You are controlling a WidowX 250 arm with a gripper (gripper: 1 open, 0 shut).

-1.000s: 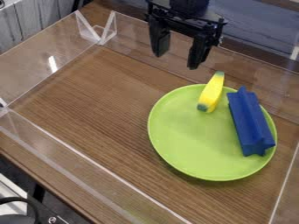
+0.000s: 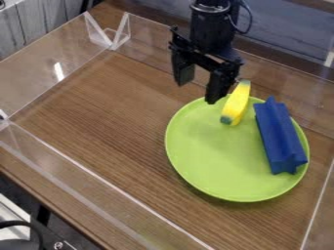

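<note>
My black gripper (image 2: 201, 80) hangs over the back of the wooden table, open, its fingers angled down just left of a yellow banana-like object (image 2: 236, 104). That yellow piece lies on the back part of a green plate (image 2: 209, 158), beside a long blue block (image 2: 280, 139) that rests along the plate's right side.
The bare wooden table (image 2: 92, 127) is clear to the left and front. Clear low walls edge the left side, with a clear bracket (image 2: 109, 34) at the back left. A black cable (image 2: 26, 227) shows at the lower left.
My gripper has come down toward the plate's back edge and turned, now closer to the yellow object. The plate and the things on it have not moved.
</note>
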